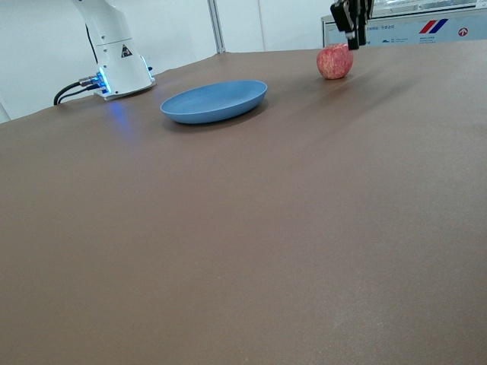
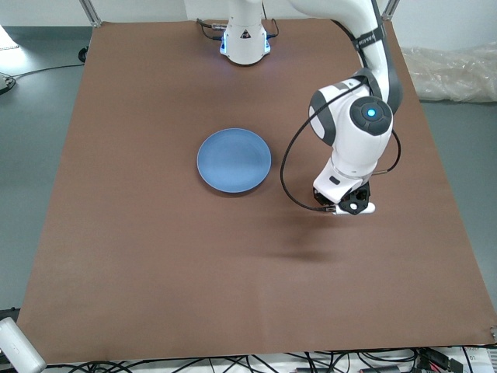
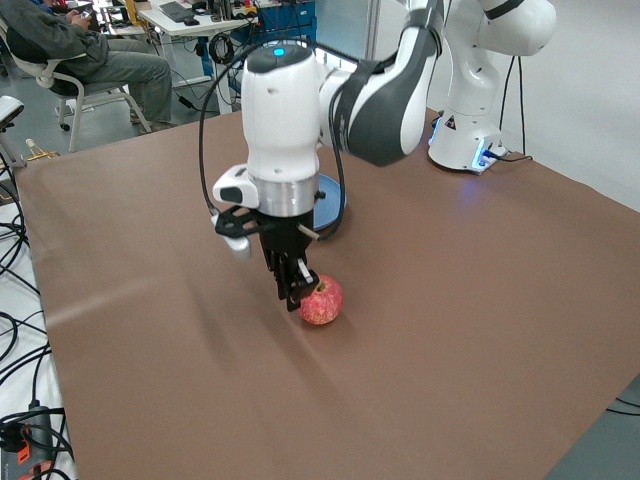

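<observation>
My black gripper (image 3: 298, 290) points down just above a red apple (image 1: 335, 61) on the brown table; in the right view the apple (image 3: 322, 302) sits just beside and behind its fingertips. In the top view the gripper (image 1: 351, 38) hangs over the apple, cut off by the frame's edge. Whether it is open or shut is unclear. In the left view the arm's wrist hides the apple. A blue plate (image 2: 234, 160) lies empty left of the gripper in that view.
The brown table (image 2: 194, 280) is otherwise clear. The white arm base (image 2: 245, 43) stands at the far edge with cables. Cables and equipment (image 3: 30, 440) lie beside the table edge.
</observation>
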